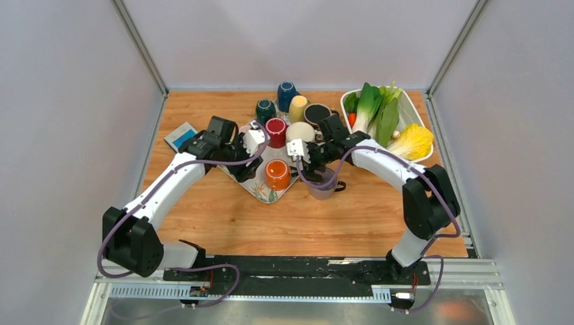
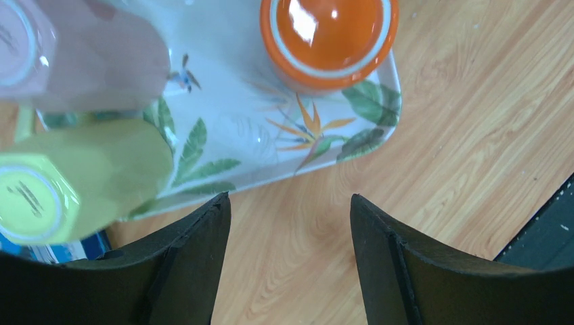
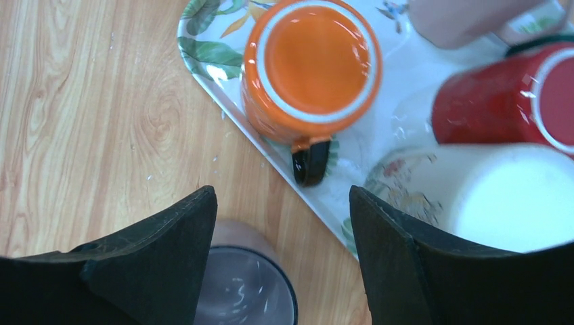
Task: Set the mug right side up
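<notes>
The orange mug [image 1: 277, 175] stands upside down near the front corner of the floral tray [image 1: 266, 196]; its glossy base [image 2: 329, 34] faces up. Its black handle [image 3: 311, 164] points toward the right arm. My left gripper [image 1: 251, 172] is beside the mug on its left, open and empty; the left wrist view shows only table and tray edge between the fingers. Off the mug's right side, my right gripper [image 1: 311, 175] is open too, above the grey-purple mug [image 1: 321, 191], which stands upright on the table. Nothing is gripped there.
More mugs crowd the tray: a red one [image 1: 276, 131], a cream one [image 3: 474, 193] and a green one [image 2: 101, 169] among them. A white basket of vegetables [image 1: 425, 158] occupies the back right. Bare wood [image 1: 271, 227] lies in front of the tray.
</notes>
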